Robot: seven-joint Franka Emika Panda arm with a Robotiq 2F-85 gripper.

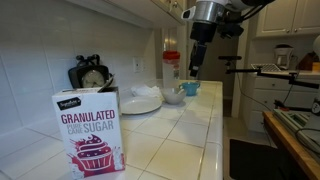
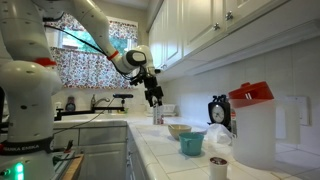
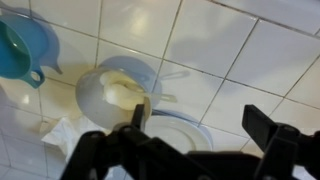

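Note:
My gripper is open above the tiled counter, its two dark fingers wide apart with nothing between them. In exterior view 1, the gripper point(image 1: 196, 70) hangs well above the counter, pointing down. A bowl point(image 3: 92, 103) with something pale inside lies left of the fingers in the wrist view; a thin handle seems to stick out over its rim. The teal mug point(image 3: 14, 52) stands at the upper left. A white plate point(image 3: 178, 131) is partly hidden behind my gripper. The sugar box point(image 1: 92, 135) stands upright at the near end of the counter.
A clear canister with a red lid point(image 2: 253, 125) and a black clock point(image 2: 219, 110) stand along the wall. A small white can point(image 2: 218, 168) is at the near edge. Crumpled white paper point(image 3: 62, 134) lies by the bowl. Bare tiles point(image 3: 220, 45) fill the wrist view's upper right.

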